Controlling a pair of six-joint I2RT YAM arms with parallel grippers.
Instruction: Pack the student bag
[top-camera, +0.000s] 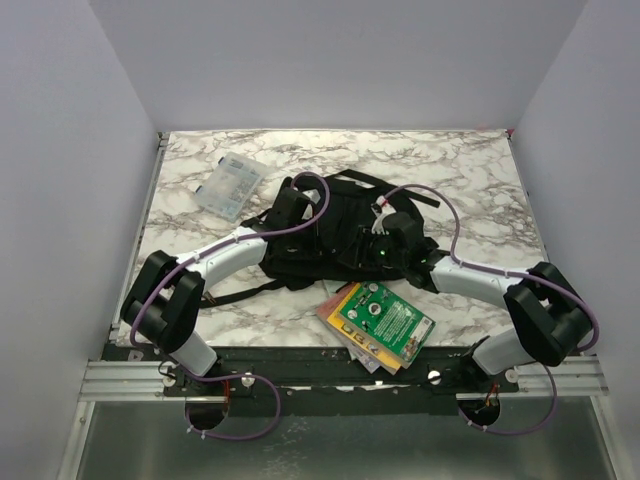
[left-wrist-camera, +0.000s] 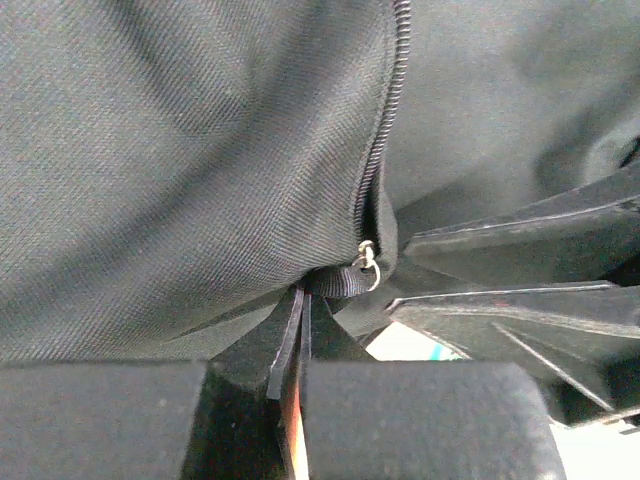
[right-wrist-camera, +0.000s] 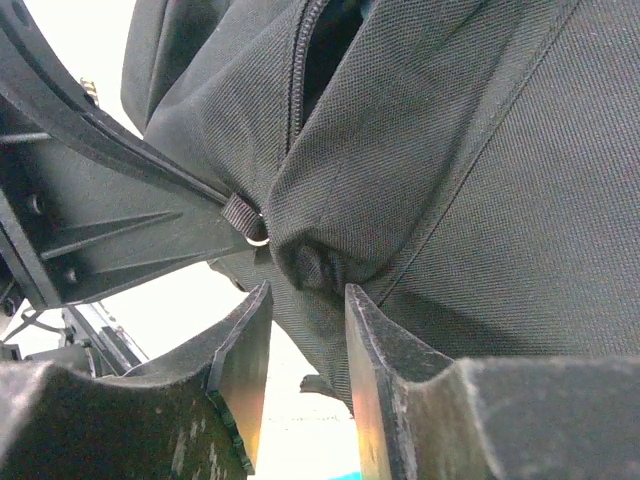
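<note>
The black bag (top-camera: 345, 210) lies on the marbled table, its front edge toward me. My left gripper (top-camera: 318, 246) is at the left part of its opening. In the left wrist view the fingers are shut, tips against the cloth by a zipper pull (left-wrist-camera: 367, 258); whether they pinch any fabric is unclear. My right gripper stands part open at the same zipper end as my left gripper, a fold of dark cloth just beyond and between its fingertips. A green book (top-camera: 385, 315) lies over a yellow book (top-camera: 352, 335) in front of the bag. The bag's inside is hidden.
A clear flat case (top-camera: 230, 186) lies at the back left. Straps (top-camera: 245, 294) spread from the bag at front left and back right. Bare table (top-camera: 470, 165) shows at the back right.
</note>
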